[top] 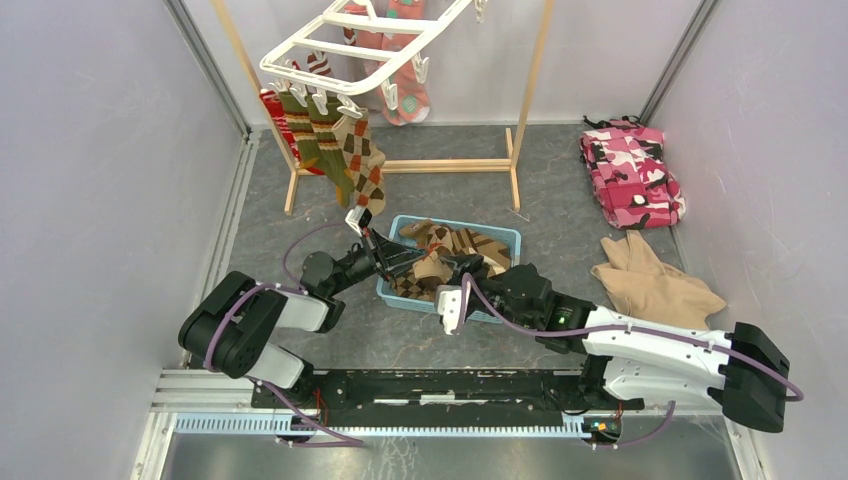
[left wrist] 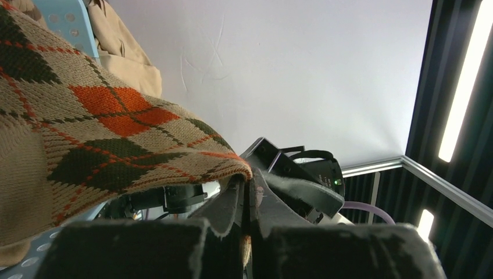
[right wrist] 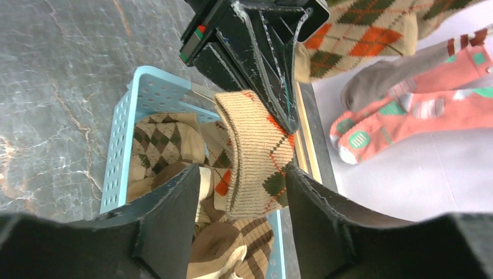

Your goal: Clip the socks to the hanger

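Note:
An argyle sock [right wrist: 258, 163] in tan, orange and dark green is held by my left gripper, shut on it, above the blue basket [top: 410, 305]. In the right wrist view my right gripper stands part open, with its fingers either side of the sock's lower cuff end; whether they touch it is unclear. More brown patterned socks [right wrist: 163, 148] lie in the basket. Several socks [top: 360, 160] in green, argyle, red and pink hang from clips on the white hanger [top: 345, 85] at the back left.
A wooden stand [top: 450, 165] holds the hanger behind the basket. At the right lie a pink camouflage bag [top: 630, 175] and a tan cloth [top: 655, 280]. Bare grey floor surrounds the basket, and walls close in on both sides.

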